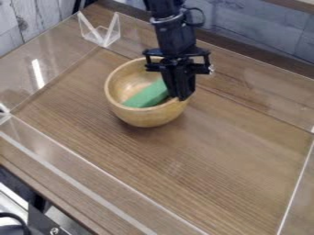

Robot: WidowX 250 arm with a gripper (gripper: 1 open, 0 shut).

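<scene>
A tan wooden bowl (135,115) sits on the wooden table (196,174), left of centre toward the back. Inside it lies a green object (146,96). My black gripper (174,87) reaches down from the top over the bowl's right side, its fingertips at or near the green object and the rim. Whether it is open or shut is hard to make out, as the fingertips are dark and overlap.
Clear plastic pieces stand at the back left (101,27) and at the left edge. The front and right of the table are clear.
</scene>
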